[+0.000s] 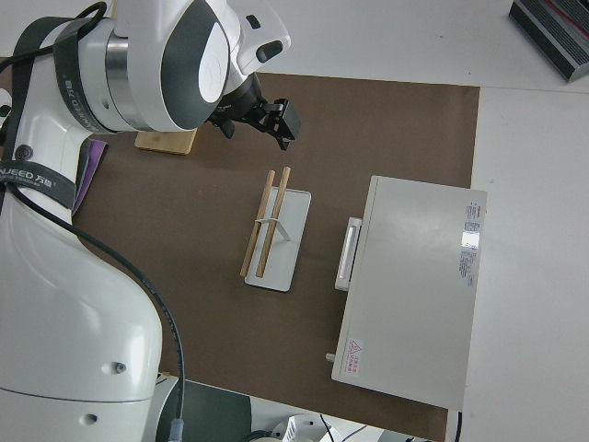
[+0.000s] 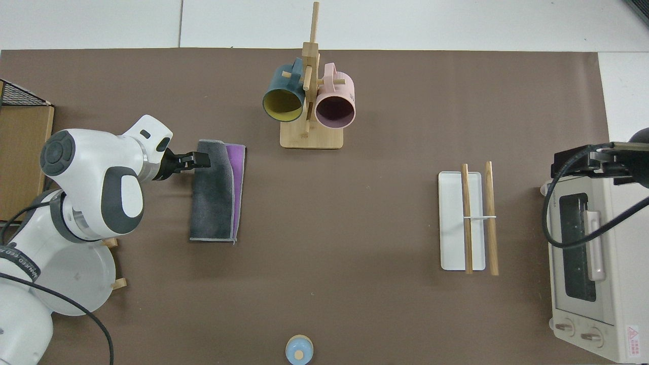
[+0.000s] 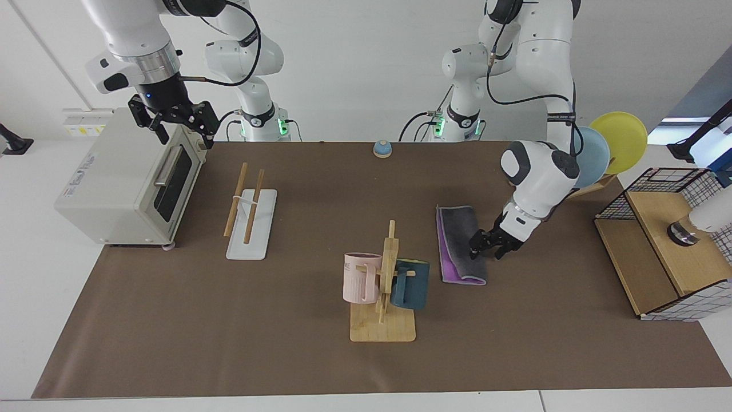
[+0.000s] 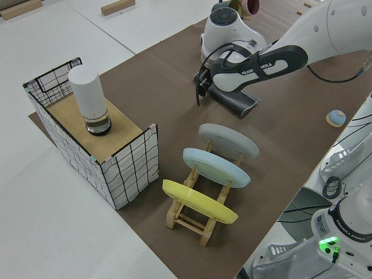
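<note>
The left-hand arm's black gripper [image 2: 194, 160] in the top view hangs over the grey and purple folded cloth [image 2: 213, 194]. In the left view this gripper [image 3: 487, 248] is over the cloth; whether the gripper is open or shut is unclear. The other arm's gripper [image 3: 175, 118] is above the white toaster oven [image 3: 120, 192], also unclear. A wooden mug tree [image 2: 310, 137] holds a teal mug [image 2: 283, 97] and a pink mug [image 2: 340, 97].
A white board with two wooden rods [image 2: 451, 219] lies right of centre. A plate rack with yellow [image 4: 197, 200], blue and grey plates and a wire-sided wooden shelf [image 4: 119, 131] are at one side. A small blue round object [image 2: 298, 350] sits near the edge.
</note>
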